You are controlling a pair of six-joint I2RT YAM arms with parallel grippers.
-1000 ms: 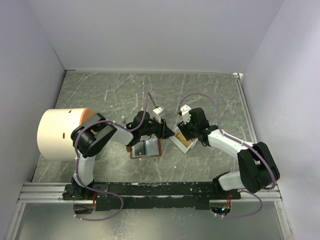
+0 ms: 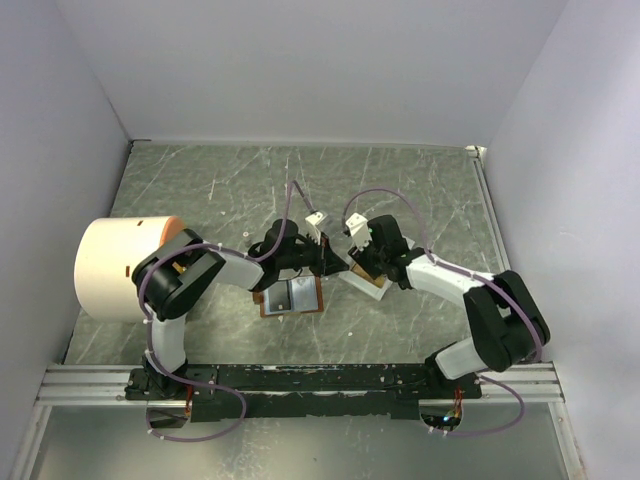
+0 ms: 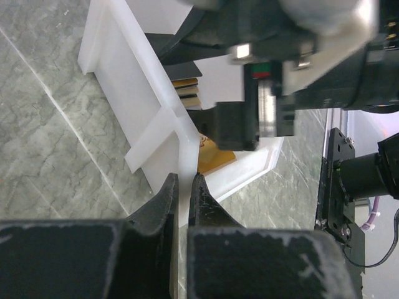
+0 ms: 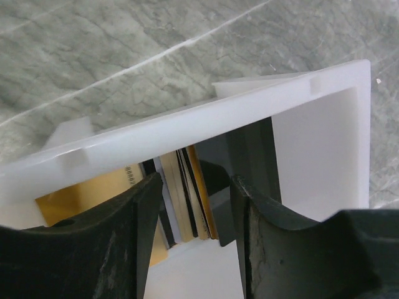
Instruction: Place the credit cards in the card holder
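A white open box holds the cards, with its near rim between the fingertips of my left gripper, which is shut on it. In the right wrist view, several thin cards, tan, black and orange-edged, stand on edge in the box beside a flat dark card. A gold card lies on their other side. My right gripper is part open, its fingers either side of the upright cards; whether they touch is unclear. A brown-edged case, possibly the card holder, lies open on the table.
A large white cylinder with an orange end stands at the left. The grey marble table is clear at the back and in front of the box. Both grippers are close together over the box.
My right gripper has shifted left over the box, towards the left gripper, covering more of the box from above. The brown-edged case has stayed where it was, but the left arm has moved slightly.
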